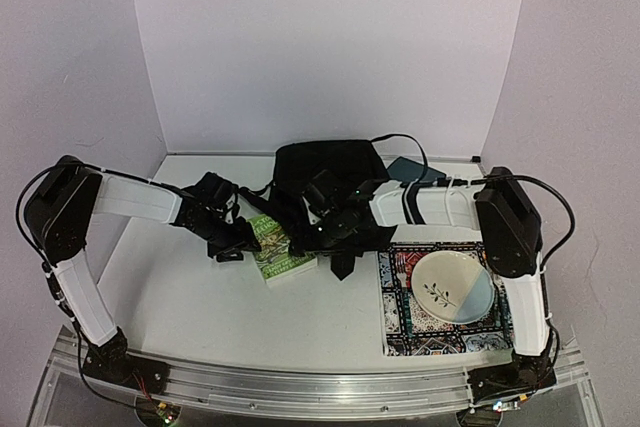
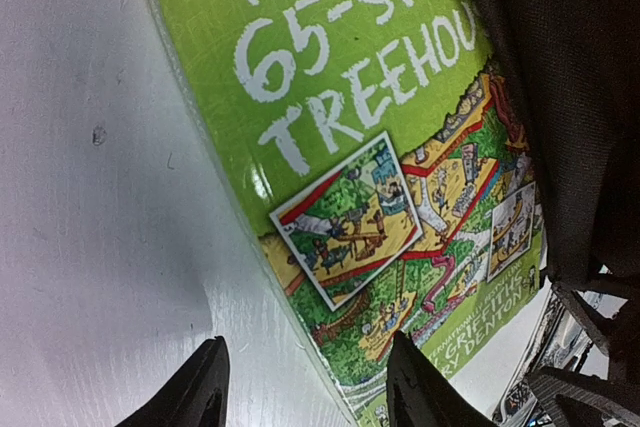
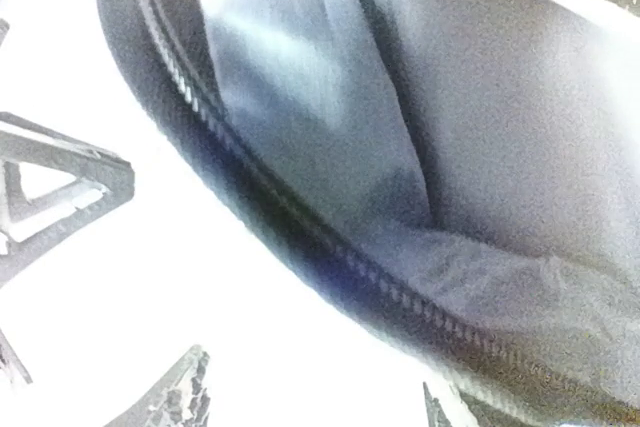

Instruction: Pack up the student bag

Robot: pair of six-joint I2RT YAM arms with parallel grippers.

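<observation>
A green book [image 1: 272, 242] titled "The 65-Story Treehouse" lies at a slant on the white table. The black bag [image 1: 330, 157] stands behind it, and dark fabric covers the book's right edge in the left wrist view. My left gripper is open above the book's near left edge, its fingers [image 2: 205, 387] apart with nothing held. My right gripper [image 1: 303, 240] is by the book's right side at the front of the bag. In the right wrist view its fingers [image 3: 175, 397] are spread, with the bag's zipped rim [image 3: 290, 212] just beyond them.
A cream and blue plate [image 1: 450, 287] rests on a patterned mat [image 1: 400, 337] at the right. A dark blue flat item [image 1: 408, 169] lies behind my right arm. Bare table is at the front left.
</observation>
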